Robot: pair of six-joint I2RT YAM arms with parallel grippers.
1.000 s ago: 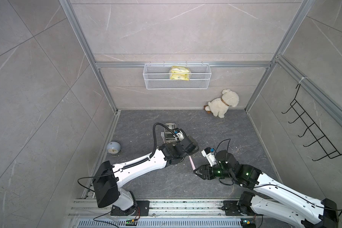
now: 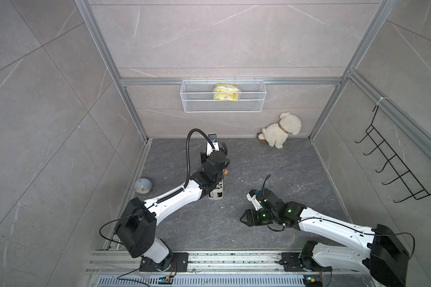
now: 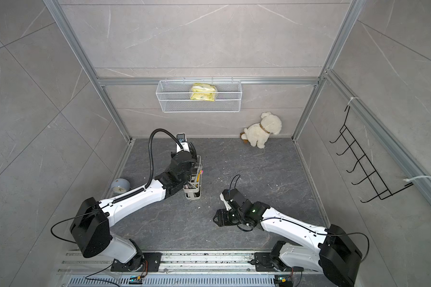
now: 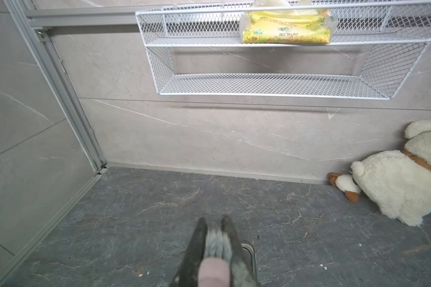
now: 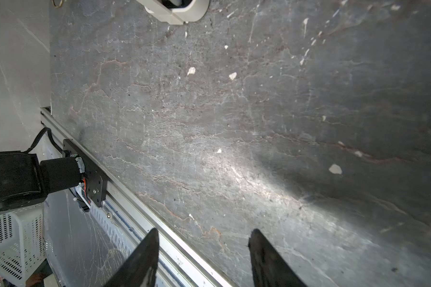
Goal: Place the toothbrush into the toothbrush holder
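Observation:
In the left wrist view my left gripper is shut on a pink toothbrush (image 4: 213, 273), its bristles between the blurred fingers. In both top views this gripper is raised over the toothbrush holder (image 3: 192, 193), a beige caddy in the middle-left of the floor, mostly hidden under the arm; its rim also shows at the top of the right wrist view (image 5: 177, 16). My right gripper is open and empty, low at the front right of the floor, right of the holder.
A white plush dog (image 2: 277, 134) sits at the back right. A wire basket (image 2: 191, 102) with a yellow pack hangs on the back wall. A grey round object (image 2: 142, 186) is at the left edge, black hooks (image 2: 392, 167) on the right wall. Floor at the front is clear.
My left gripper has moved up and back to the left over the holder with the toothbrush, which a second ago reached toward the right gripper. The right arm has shifted slightly left.

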